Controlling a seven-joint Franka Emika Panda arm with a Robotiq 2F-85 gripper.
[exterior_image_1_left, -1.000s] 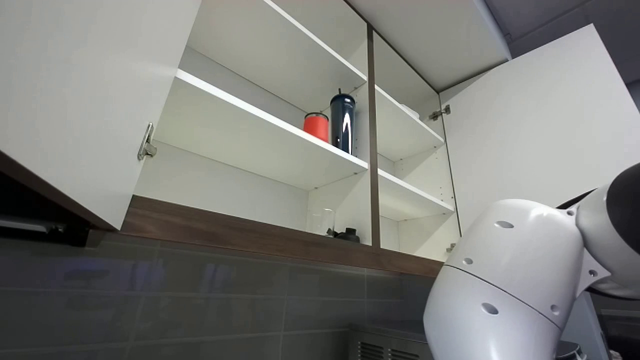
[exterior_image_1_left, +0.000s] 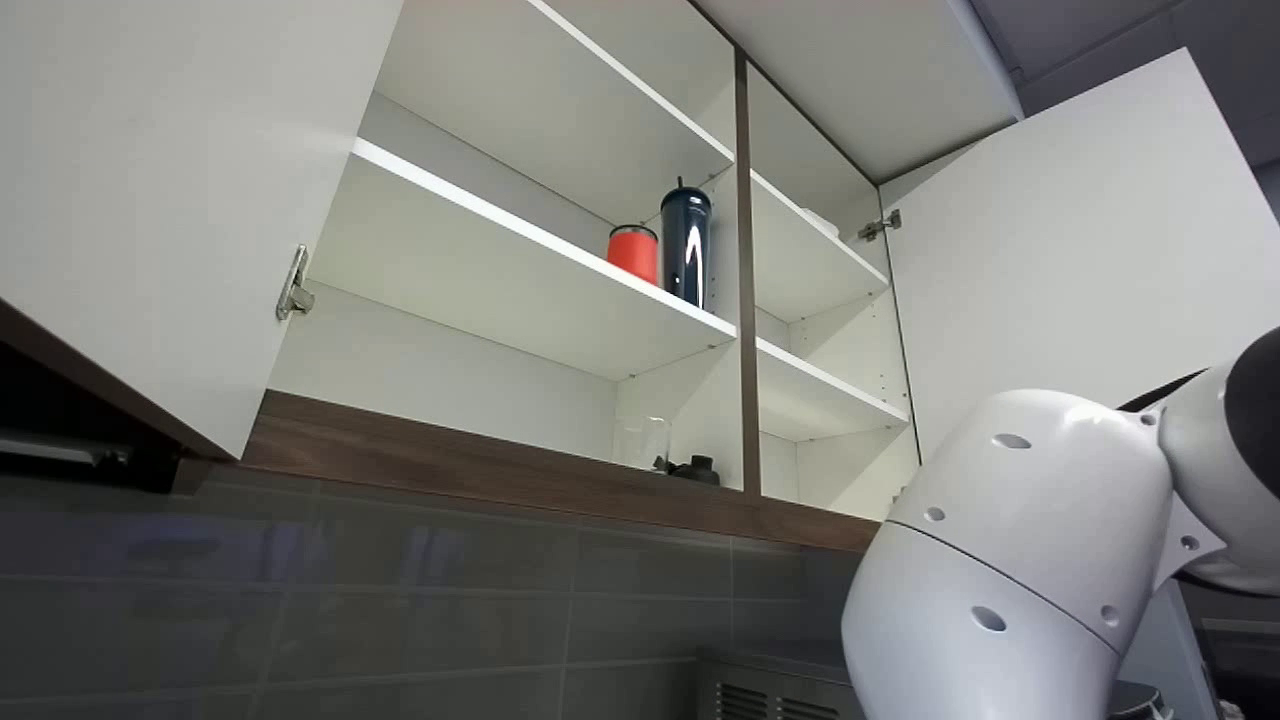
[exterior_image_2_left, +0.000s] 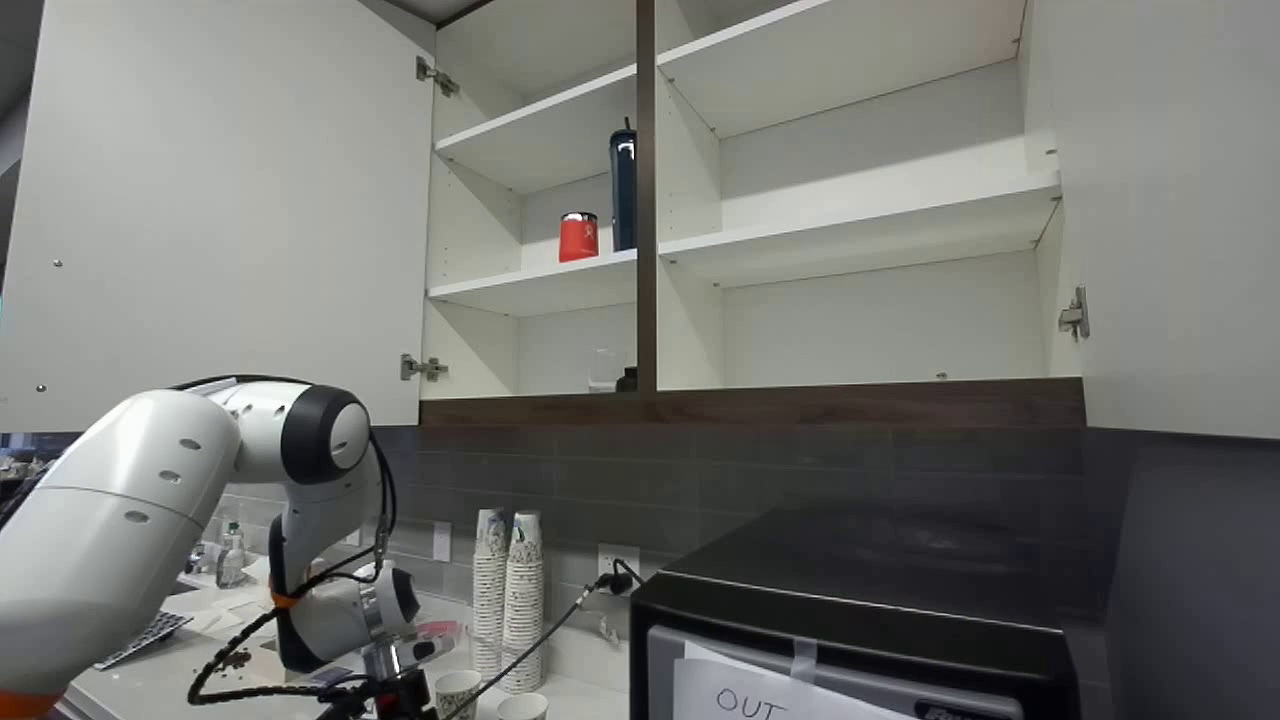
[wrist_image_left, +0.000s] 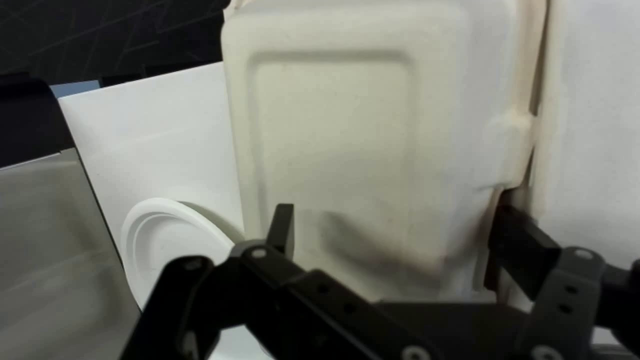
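A cream-white lidded takeout box (wrist_image_left: 336, 126) with a raised rectangular panel fills the middle of the wrist view. My gripper is open over its lower part. The left fingertip (wrist_image_left: 282, 231) shows against the box's top, near its left side; the right fingertip (wrist_image_left: 520, 240) is at the dark gap along its right edge. Whether either finger touches the box cannot be told. A second white piece (wrist_image_left: 591, 120) lies to the right of that gap. In exterior view 2 only part of the gripper shows at the bottom edge, low by the counter.
A white plate (wrist_image_left: 162, 234) lies left of the box. Stacked paper cups (exterior_image_2_left: 524, 600) and a black microwave (exterior_image_2_left: 864, 564) stand near the arm. Above, the open cabinet holds a red tumbler (exterior_image_1_left: 633, 253) and a dark blue one (exterior_image_1_left: 686, 246); most shelf space is clear.
In exterior view 1 the arm has shifted slightly to the right. The cabinet and the tumblers have not moved.
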